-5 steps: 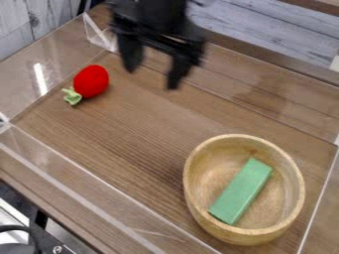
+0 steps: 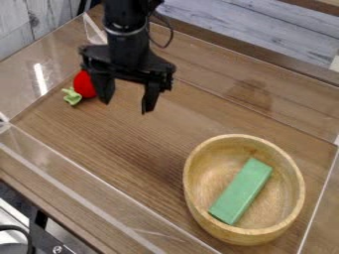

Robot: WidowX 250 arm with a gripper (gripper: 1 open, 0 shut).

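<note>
My gripper (image 2: 129, 94) hangs open over the left side of the table, its dark fingers pointing down. Just left of it, partly behind it, lies a red object (image 2: 83, 85) with a green leafy end (image 2: 70, 96). A wooden bowl (image 2: 284, 189) at the lower right holds a green block (image 2: 240, 190).
The wooden table (image 2: 133, 159) is clear in the middle and at the back right. A pale panelled wall (image 2: 265, 30) stands behind it, and a dark cable is at the lower left corner.
My gripper has moved left and downward, close to the red object, which it now partly covers in the view. The bowl and green block are unchanged.
</note>
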